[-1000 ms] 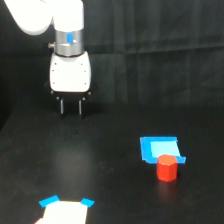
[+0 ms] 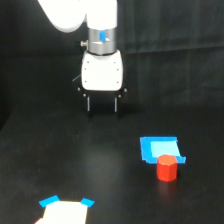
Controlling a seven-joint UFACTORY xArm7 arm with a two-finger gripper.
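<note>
My white arm comes down from the top left, and its gripper (image 2: pixel 102 100) hangs open high above the black surface, its two dark fingers apart with nothing seen between them. At the right a red hexagonal piece (image 2: pixel 167 168) sits just in front of a light square pad (image 2: pixel 164 146) edged with blue tape. At the lower left, cut off by the frame's bottom edge, is a pale object (image 2: pixel 65 214) with blue tape (image 2: pixel 87 201) at its corners.
The middle and left of the black surface (image 2: pixel 100 150) are otherwise bare. Dark cloth forms the backdrop behind the arm.
The arm and gripper have moved to the right and slightly up. The red piece, the pad and the pale object are unmoved.
</note>
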